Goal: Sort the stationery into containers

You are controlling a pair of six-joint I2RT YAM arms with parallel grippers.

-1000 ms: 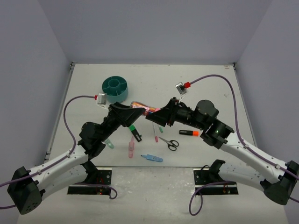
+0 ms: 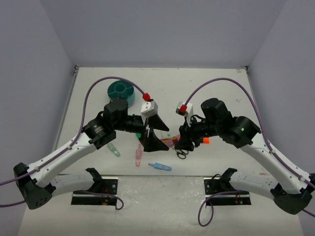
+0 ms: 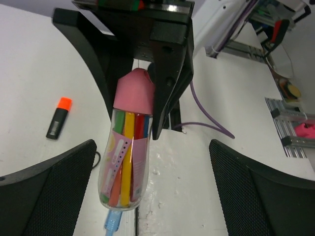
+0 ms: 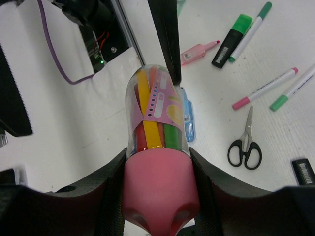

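A clear tube with a pink cap (image 4: 160, 187), full of coloured sticks, hangs above the table. My right gripper (image 2: 183, 141) is shut on the cap, its fingers (image 3: 167, 73) pressed on both sides in the left wrist view. The tube's body (image 3: 127, 162) points away from that hand. My left gripper stands open with its fingers (image 3: 54, 191) spread wide; the tube lies in view between them, and I cannot tell whether it touches. A round teal container (image 2: 121, 91) with compartments stands at the back left, partly behind the left arm.
Scissors (image 4: 246, 142), a blue highlighter (image 2: 160, 166), a pink highlighter (image 2: 139, 155), a light-green one (image 2: 113, 149), a black-and-orange one (image 3: 59, 118) and a black-and-green one (image 4: 232, 42) lie below, with several white pens. The back right table is clear.
My left gripper turned and came rightward and toward the front edge. My right gripper carried the tube rightward and toward the front.
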